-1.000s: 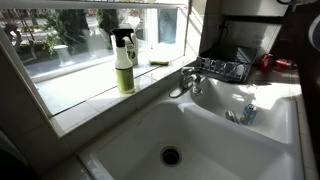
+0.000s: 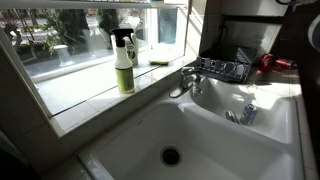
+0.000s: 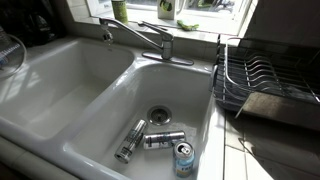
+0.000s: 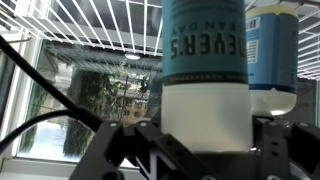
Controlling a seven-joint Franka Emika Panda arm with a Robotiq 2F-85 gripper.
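Note:
In the wrist view a bottle with a teal label (image 4: 205, 60) and a white end (image 4: 207, 118) fills the middle, partly cut off by the frame. My gripper is shut on it, with dark fingers on either side. Just behind it to the right is a second, blue-labelled bottle (image 4: 272, 50), apparently outside the grip. I cannot make out the gripper in either exterior view.
White wire bars (image 4: 95, 25) run close around the bottles. Several cans, including an upright one (image 3: 184, 158), are in one basin. A drying rack (image 3: 265, 75) stands beside the sink. A spray bottle (image 2: 124, 70) stands by the window; the other basin (image 2: 195, 150) is empty.

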